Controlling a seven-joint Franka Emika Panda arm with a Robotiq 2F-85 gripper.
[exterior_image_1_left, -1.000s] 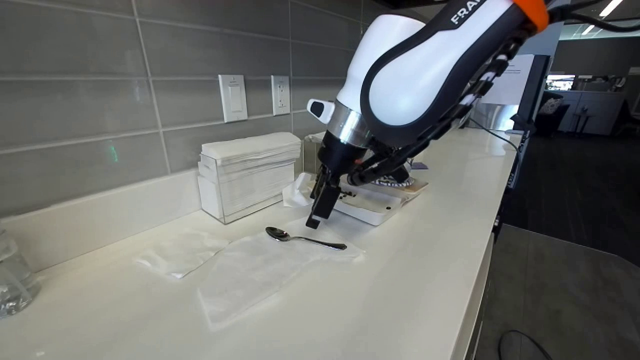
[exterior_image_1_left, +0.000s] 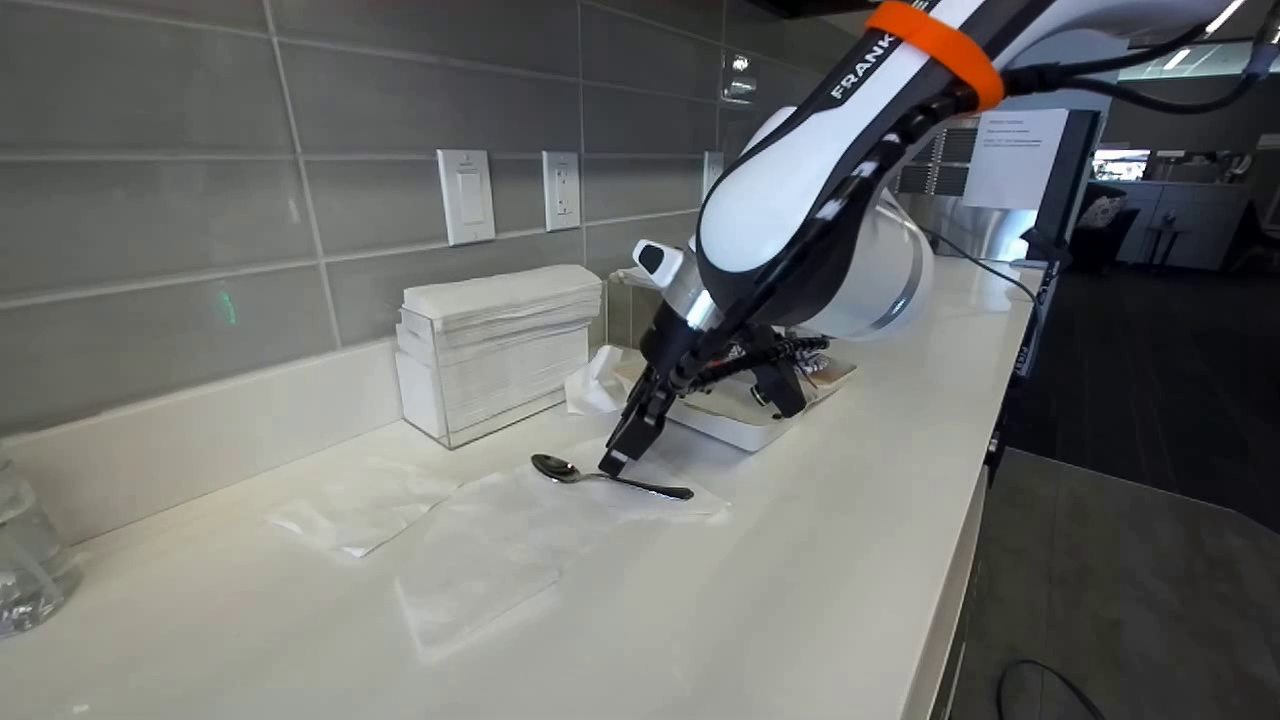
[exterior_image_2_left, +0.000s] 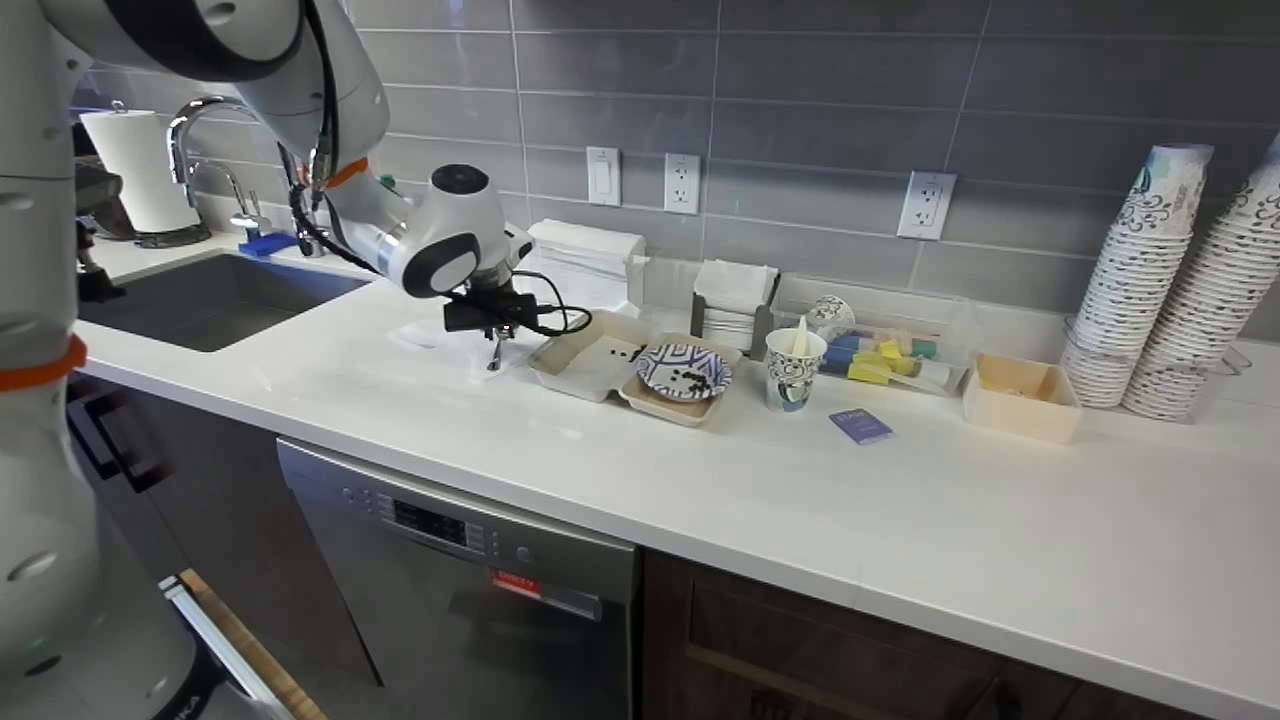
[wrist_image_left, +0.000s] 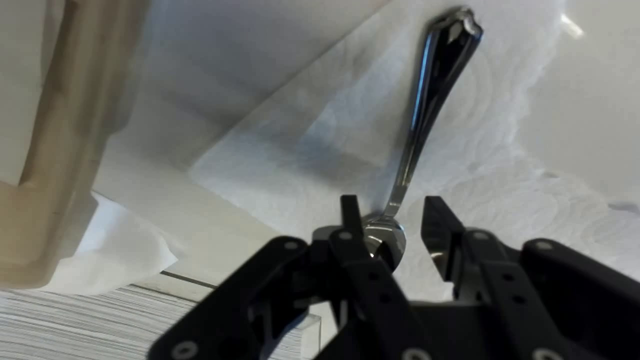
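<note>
A shiny metal spoon (exterior_image_1_left: 648, 486) lies on a thin white napkin (exterior_image_1_left: 498, 546) on the counter. In the wrist view the spoon's handle (wrist_image_left: 433, 84) points up and to the right, and its bowl sits low between my fingers, partly covered by them. My gripper is part open, with one finger on each side of the spoon near the neck and a gap on both sides. From exterior view 1 the fingertips reach down close to the spoon's neck; whether they touch the napkin I cannot tell.
A clear holder of folded paper towels (exterior_image_1_left: 510, 348) stands by the wall. Close beside my gripper is a beige tray (exterior_image_2_left: 588, 360), with a patterned bowl (exterior_image_2_left: 684, 371) farther right. A cup (exterior_image_2_left: 792, 372) stands past it. The counter's front side is clear.
My gripper has come down and toward the spoon, and the arm has tilted lower. Spoon and napkin lie where they were.
</note>
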